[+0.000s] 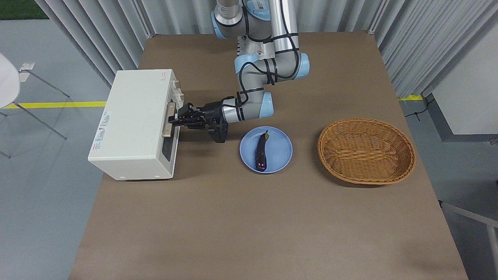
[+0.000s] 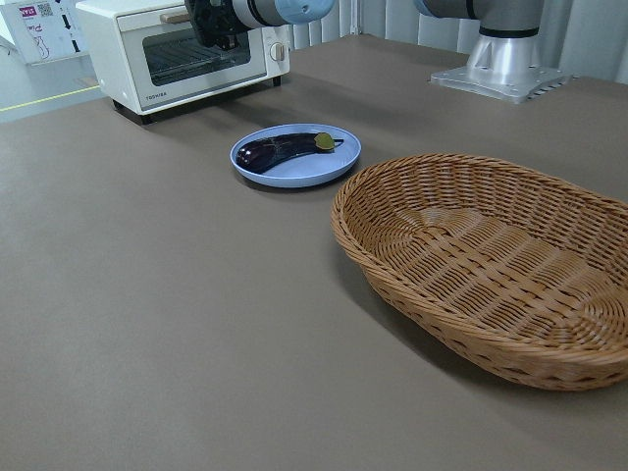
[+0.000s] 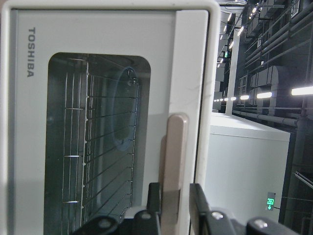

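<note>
A white Toshiba toaster oven (image 1: 128,121) stands at the left of the table, its door closed with a glass window. In the wrist view the door handle (image 3: 173,156) runs vertically, and the open gripper has a fingertip on either side of its lower part. In the front view the gripper (image 1: 175,120) reaches the handle from the right. Whether the pads touch the handle is unclear.
A blue plate (image 1: 280,154) holding an eggplant (image 1: 261,156) lies right of the oven, near the arm. A wicker basket (image 1: 366,151) sits farther right. The front of the table is clear.
</note>
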